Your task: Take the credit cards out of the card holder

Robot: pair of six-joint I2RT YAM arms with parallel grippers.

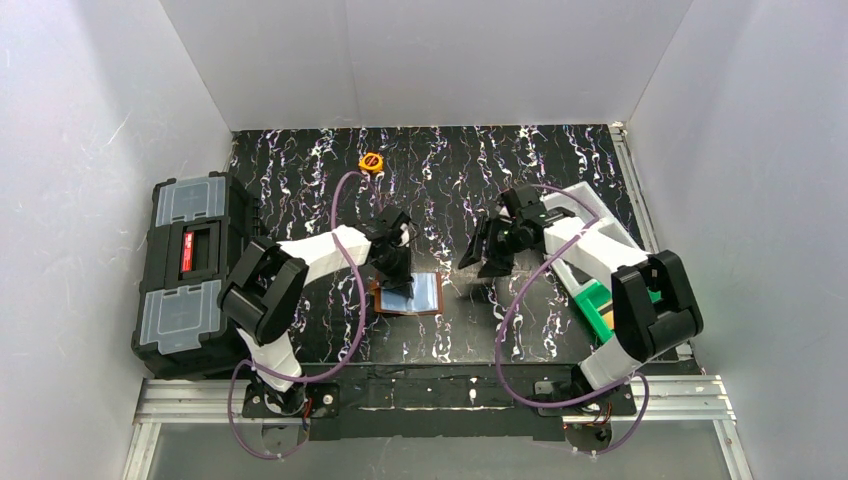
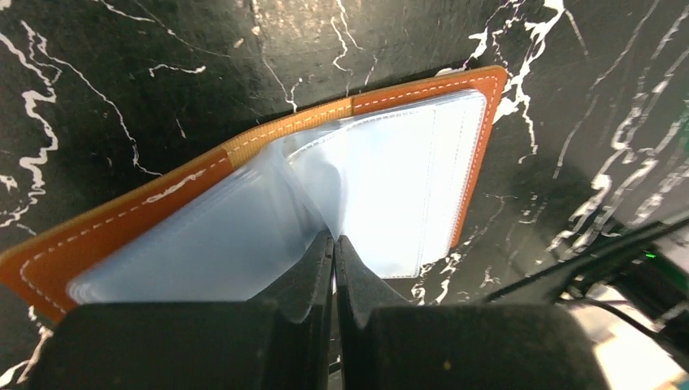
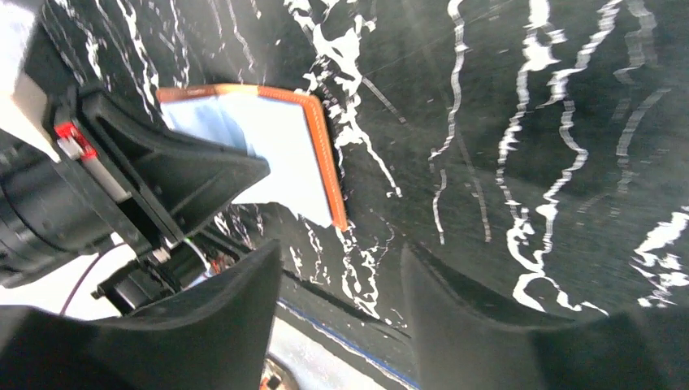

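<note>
The card holder [image 1: 427, 296] lies opened flat on the dark marbled table, brown leather edges around pale, translucent sleeves [image 2: 382, 179]. My left gripper is shut, its tips down at the sleeves. A raised fold of clear film [image 2: 305, 191] runs to those tips; whether any film is pinched between them is hard to tell. No separate card can be made out. My right gripper [image 1: 476, 262] stands to the right of the holder, its fingers [image 3: 236, 313] apart with nothing between them. In the right wrist view, the left gripper hides part of the holder [image 3: 284, 146].
A black toolbox [image 1: 200, 270] stands on the left. On the right is a white tray with a green compartment [image 1: 597, 303], partly under the right arm. A yellow tape measure [image 1: 371, 162] sits at the back. Bare table [image 1: 450, 170] lies behind the grippers.
</note>
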